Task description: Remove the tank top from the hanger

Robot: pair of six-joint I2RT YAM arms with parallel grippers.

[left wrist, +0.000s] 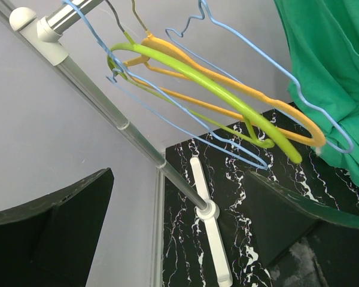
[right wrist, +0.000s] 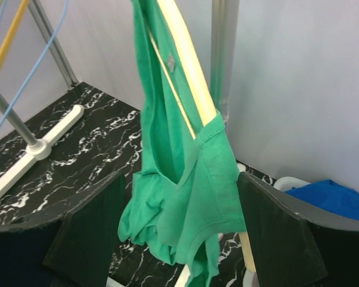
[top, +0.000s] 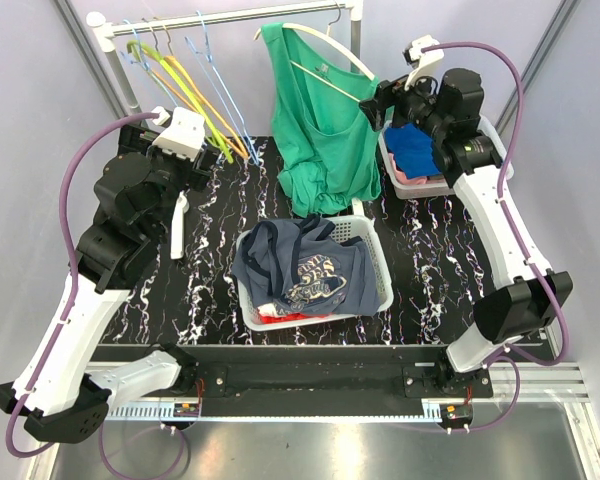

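Note:
The green tank top (top: pixel 325 120) hangs on a cream hanger (top: pixel 330 42) from the rack's right part. In the right wrist view its near strap (right wrist: pixel 212 152) wraps the hanger's sloping arm (right wrist: pixel 188 60), and the hanger's tip shows below the cloth. My right gripper (top: pixel 373 108) is open at the top's right shoulder; cloth lies in the gap between its fingers, not clamped. Whether a finger touches it, I cannot tell. My left gripper is open and empty, below and in front of the empty hangers (left wrist: pixel 215 89) at the left.
The rack's bar (top: pixel 230 15) runs across the back. A basket (top: pixel 383 285) holding a dark navy garment (top: pixel 300 270) stands front centre. Behind the right arm is another basket (top: pixel 420 189) with blue cloth (top: pixel 412 150). Black marbled floor lies clear on both sides.

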